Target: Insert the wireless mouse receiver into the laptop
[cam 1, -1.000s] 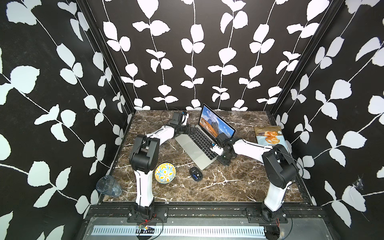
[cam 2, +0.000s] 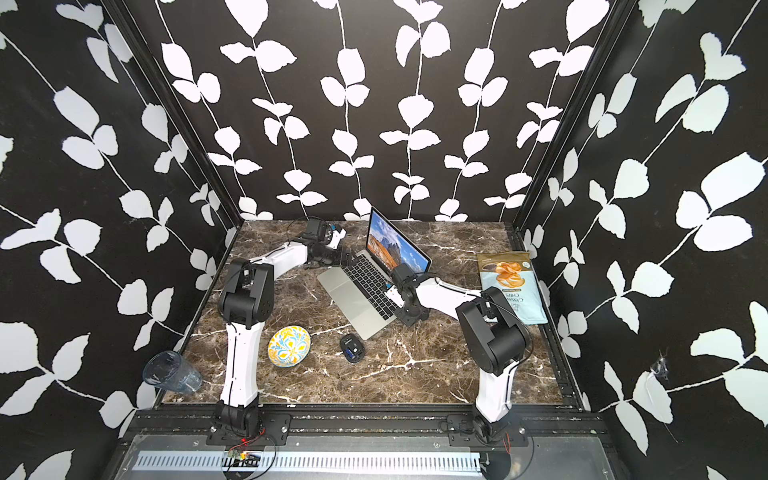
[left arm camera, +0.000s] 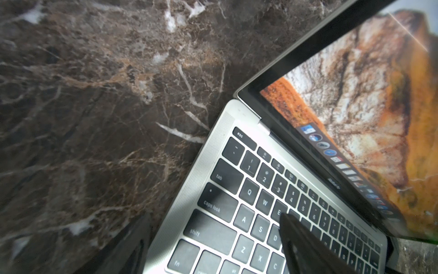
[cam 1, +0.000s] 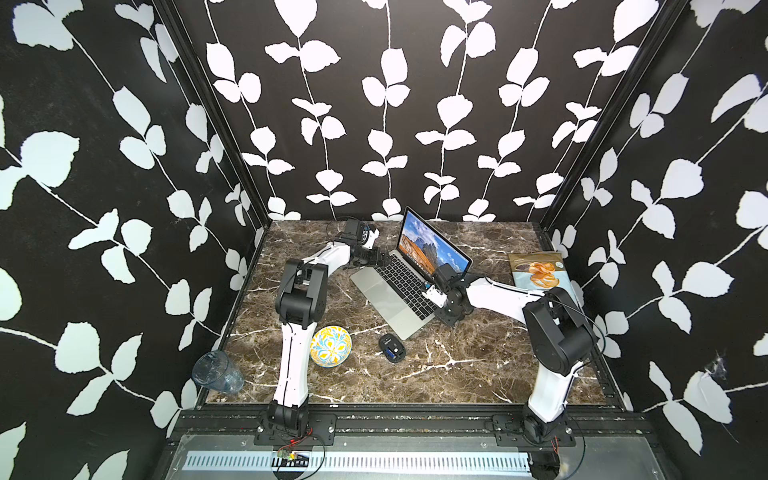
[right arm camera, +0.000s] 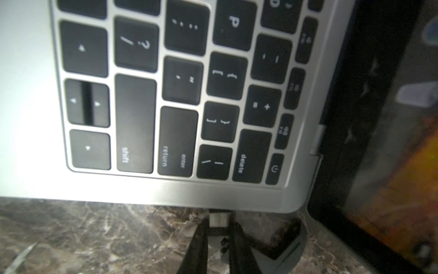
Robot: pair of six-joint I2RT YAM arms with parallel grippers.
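The laptop point(cam 1: 369, 289) stands unfolded in mid-table, its screen point(cam 1: 432, 248) lit. Beside its right edge, my right gripper is shut on the small receiver point(right arm camera: 219, 219). The receiver's pale metal plug points at the laptop's side and lies very close to it; whether its tip is in the port cannot be told. At the laptop's left end is my left gripper, open, its blurred fingers point(left arm camera: 301, 242) spread over the keyboard's left part with nothing between them. The mouse point(cam 1: 392, 348) rests near the laptop's front corner.
A patterned bowl point(cam 1: 331, 346) sits left of the mouse, and a clear glass point(cam 1: 217, 373) is at the left front edge. The chips bag point(cam 2: 512, 288) lies at the right. Open marble shows in front of the laptop.
My left arm has reached down and toward the back, its elbow shifting, while its gripper stays close to the laptop's left end. The right gripper has barely moved; laptop and mouse look unmoved.
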